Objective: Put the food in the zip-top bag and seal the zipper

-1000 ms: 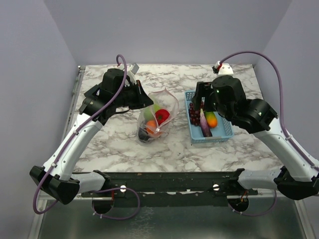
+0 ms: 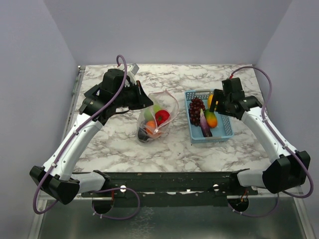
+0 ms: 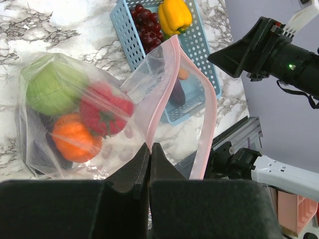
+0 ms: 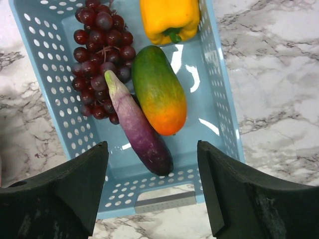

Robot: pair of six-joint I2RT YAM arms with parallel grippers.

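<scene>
My left gripper is shut on the pink-lipped rim of the zip bag (image 3: 164, 99), which stands open holding a green cabbage-like item (image 3: 55, 84), a red item (image 3: 104, 109), an orange one (image 3: 75, 137) and something dark. My right gripper hangs open over a blue basket (image 4: 224, 99) with grapes (image 4: 94, 45), a yellow pepper (image 4: 169, 15), a purple eggplant (image 4: 142, 137) and a green-orange papaya-like fruit (image 4: 159, 92); nothing is between its fingers.
The marble table (image 2: 99, 149) is clear in front of the bag and behind it. The basket sits right of the bag with a narrow gap between. Grey walls surround the table.
My right arm has moved back and down over the basket, receding from the top camera. The left arm and the bag have stayed where they were.
</scene>
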